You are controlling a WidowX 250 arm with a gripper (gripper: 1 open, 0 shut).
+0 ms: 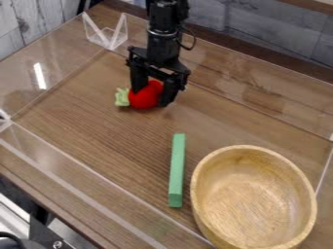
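Observation:
My black gripper point(155, 76) is over a red round object with a green top point(146, 97) at the upper middle of the wooden table. Its fingers reach down around the red object and partly hide it; whether they are closed on it I cannot tell.
A long green bar point(176, 170) lies at the lower middle. A large tan bowl point(252, 195) fills the lower right. The table point(78, 117) is clear to the left and upper right, with a dark edge at the lower left.

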